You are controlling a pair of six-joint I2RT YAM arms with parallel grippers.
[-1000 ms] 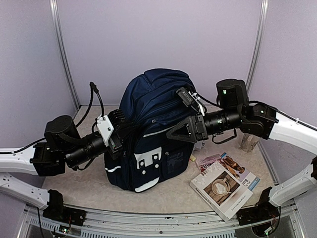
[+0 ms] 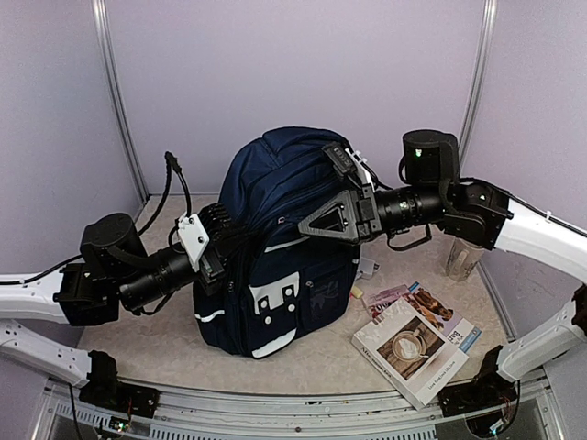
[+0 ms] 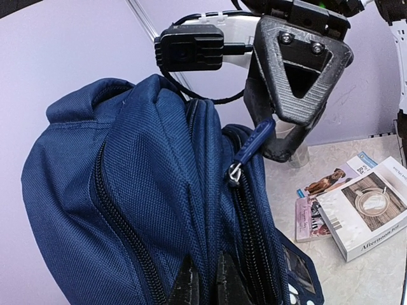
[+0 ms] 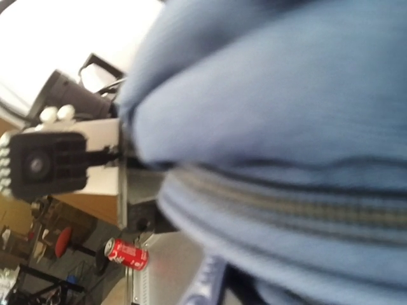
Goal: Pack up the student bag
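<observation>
The navy backpack [image 2: 275,174] stands upright in the top view's middle, its white-trimmed front pocket [image 2: 273,301] facing forward. My left gripper is shut on a fold of the bag's fabric between two zipper tracks. Its tips are hidden by the bag in the top view. My right gripper [image 2: 307,227] is at the bag's upper right side, part open. In the left wrist view a blue zipper pull [image 3: 255,141] sticks up beside the right fingers [image 3: 305,95]; whether they touch it cannot be told. Blurred blue cloth fills most of the right wrist view.
On the table to the right lie a white book [image 2: 404,357] with a coffee cup cover and thinner booklets [image 2: 438,307] partly under it. A clear cup [image 2: 463,259] stands behind them by the right wall. Small items lie beside the bag's right side.
My right gripper has shifted slightly left and up against the bag, its wrist turning and its fingers showing wider. The bag's top leans a little further left. My left arm holds still.
</observation>
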